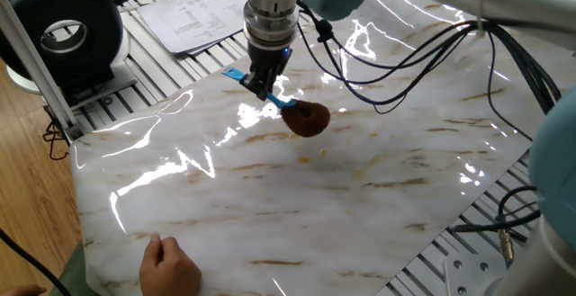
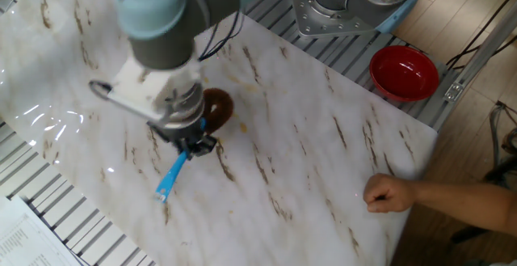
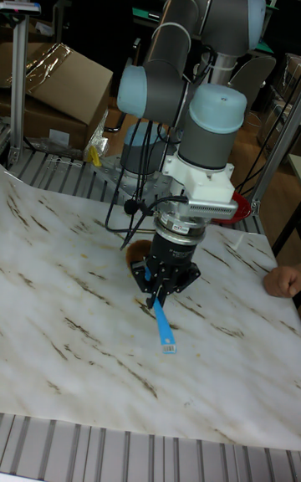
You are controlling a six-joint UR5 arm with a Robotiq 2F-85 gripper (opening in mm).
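Note:
A brush with a blue handle (image 2: 170, 179) and a round brown bristle head (image 1: 308, 119) is held by its handle. My gripper (image 1: 262, 87) is shut on it, with the handle's free end sticking out on one side and the head on the other. In exterior view 3 the handle (image 3: 165, 329) slants down towards the table's front, while the head (image 3: 138, 253) is partly hidden behind the gripper. Whether the bristles touch the tabletop cannot be told. Small yellowish bits (image 1: 303, 160) lie on the marbled surface close to the head.
A red bowl (image 2: 404, 73) stands off the sheet by the robot's base. Someone's fist (image 2: 388, 193) rests at the table's edge. Papers (image 1: 193, 17) and a black ring-shaped object (image 1: 63, 33) lie at the far side. Much of the marbled sheet (image 1: 270, 228) is clear.

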